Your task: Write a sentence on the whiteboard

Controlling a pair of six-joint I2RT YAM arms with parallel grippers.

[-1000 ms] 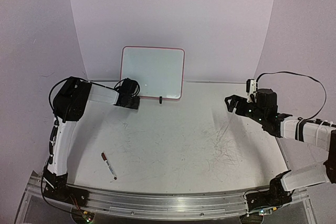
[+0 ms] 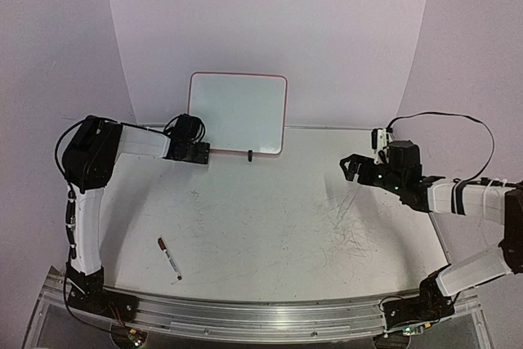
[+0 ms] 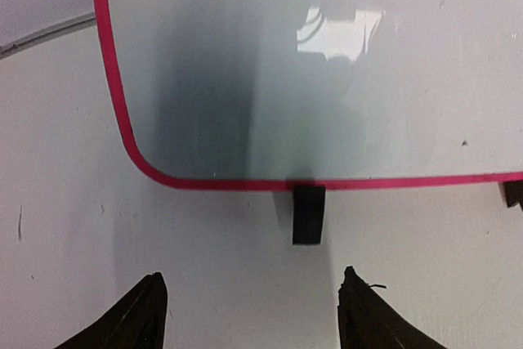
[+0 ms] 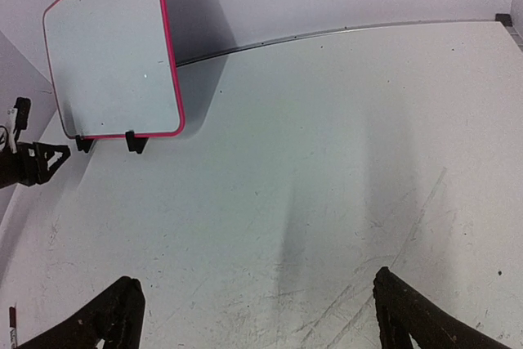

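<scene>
A blank-looking whiteboard (image 2: 241,112) with a red border leans against the back wall, held at its lower edge by black clips. The marker (image 2: 170,259), white with a reddish-brown cap, lies on the table at the front left; one end of the marker (image 4: 13,326) shows at the edge of the right wrist view. By the board's lower left corner is my left gripper, its fingers wide apart and empty. On the table's right side my right gripper hangs open, nothing between its fingers, well away from board and marker.
A black clip (image 3: 308,215) juts forward from the board's bottom edge near the left gripper. Walls enclose the table (image 2: 270,226) at the back and sides. Its middle is bare apart from scratches.
My left gripper has shifted left and slightly toward the back. The right gripper has moved a little to the left. Board and marker stay where they were.
</scene>
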